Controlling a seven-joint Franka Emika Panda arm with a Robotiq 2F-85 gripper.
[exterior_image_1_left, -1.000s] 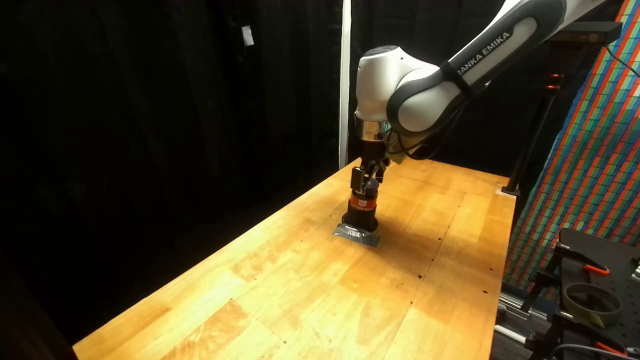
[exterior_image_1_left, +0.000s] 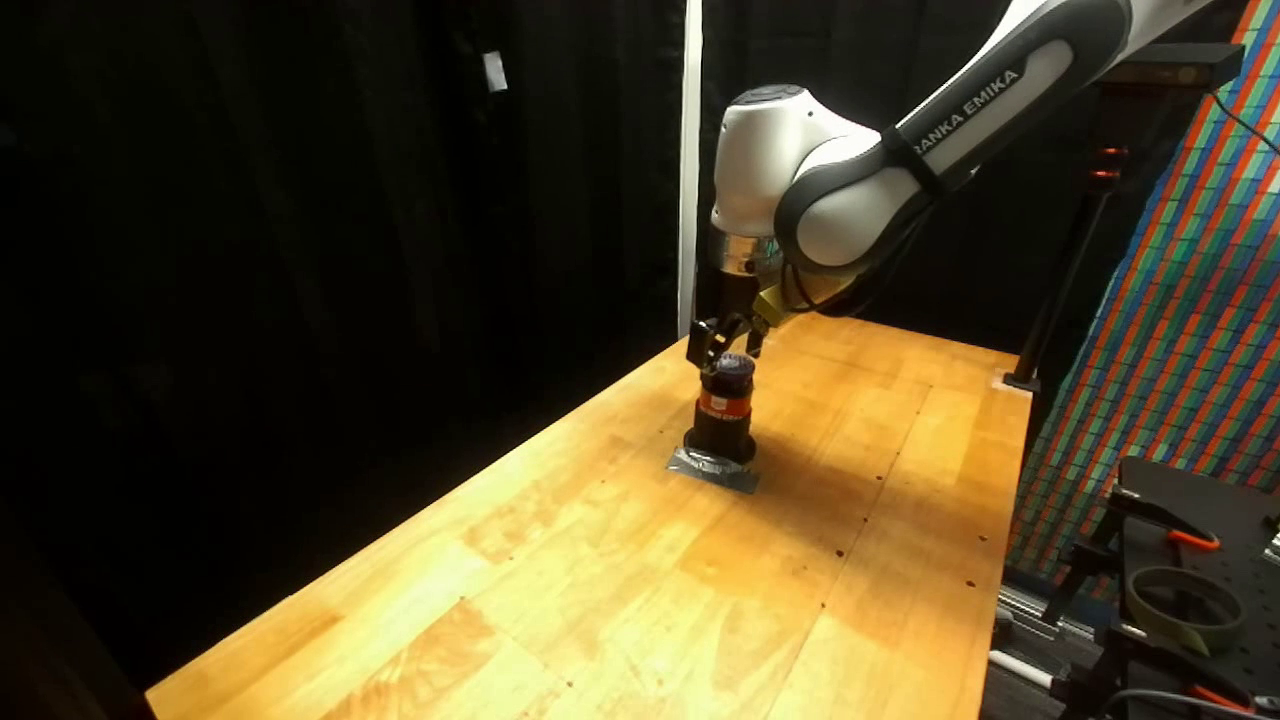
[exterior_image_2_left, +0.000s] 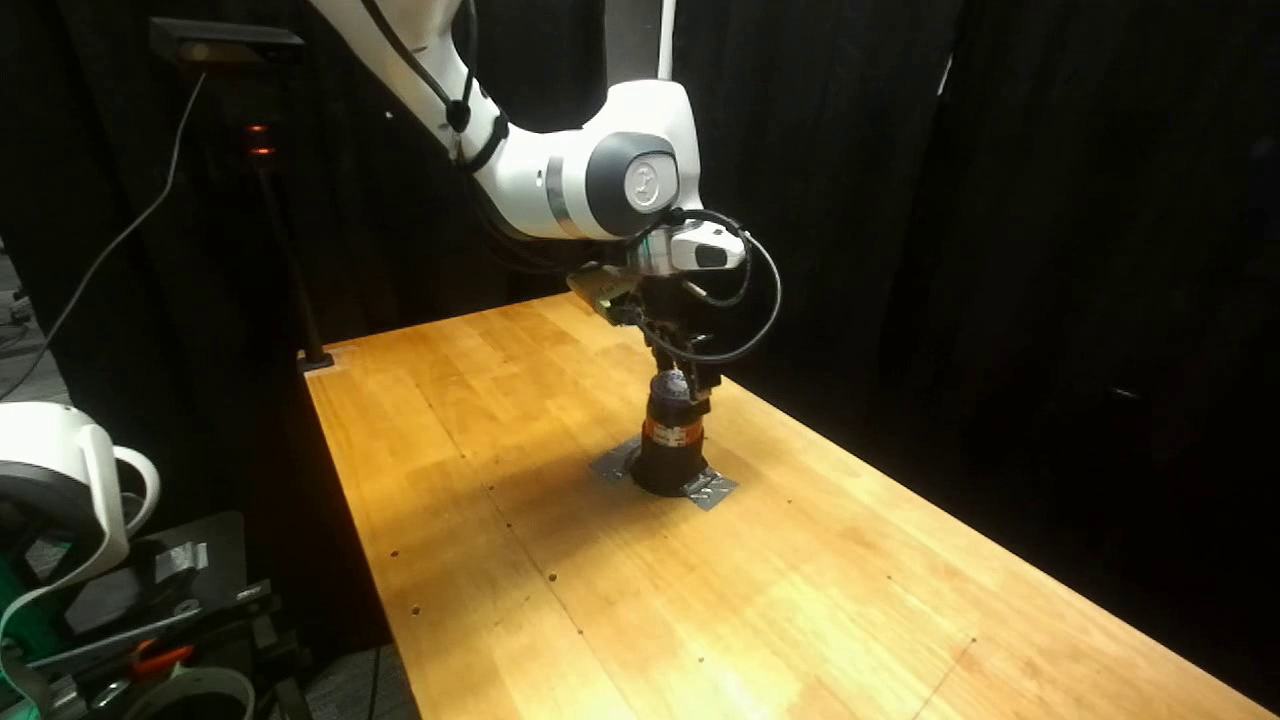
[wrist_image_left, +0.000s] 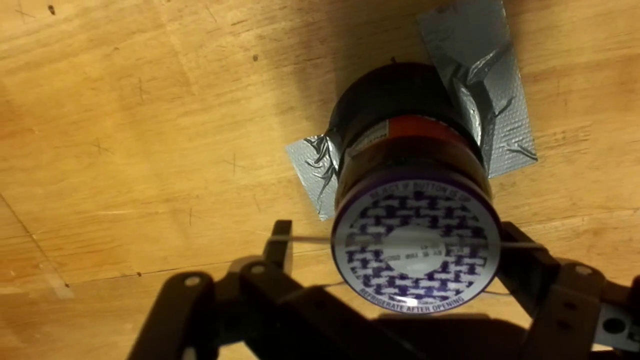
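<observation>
A dark jar (exterior_image_1_left: 725, 408) with a red label stands upright on the wooden table. Its purple-and-white patterned lid (wrist_image_left: 420, 246) faces the camera in the wrist view. A black base (exterior_image_2_left: 667, 468) surrounds the jar's foot, fixed down with grey tape (wrist_image_left: 492, 90). My gripper is open at the lid, one finger to each side. Bare table shows between the left finger and the lid. The right finger (wrist_image_left: 525, 264) is close to the lid's edge; whether it touches, I cannot tell. Thin pale lines run from both fingers to the lid.
Around the jar the wooden table (exterior_image_1_left: 576, 576) is bare. Black curtains hang behind it. Off the table's right side in exterior view 1 is a dark stand with a tape roll (exterior_image_1_left: 1185, 606) and orange-handled tools. A camera post (exterior_image_2_left: 288, 252) rises at the table's far corner.
The gripper has turned about its upright axis and its fingers sit slightly higher around the lid. Jar, base and tape look unmoved.
</observation>
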